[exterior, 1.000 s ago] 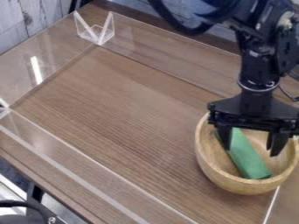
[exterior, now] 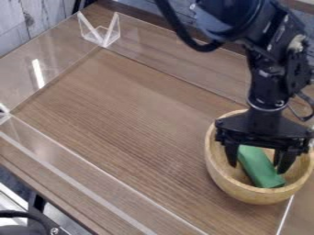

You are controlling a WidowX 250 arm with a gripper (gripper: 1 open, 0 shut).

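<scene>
A light wooden bowl (exterior: 245,194) sits at the right of the table, holding a long green object (exterior: 262,170). My black gripper (exterior: 255,154) reaches down into the bowl from above, its fingers on either side of the green object's upper part. Whether the fingers touch it is hard to tell.
The wooden table (exterior: 110,128) is largely clear to the left and centre. A clear plastic stand (exterior: 101,29) is at the back left. Dark cables show at the bottom left corner.
My gripper has shifted slightly left and down, deeper into the bowl over the green object, and its fingers appear somewhat closer together.
</scene>
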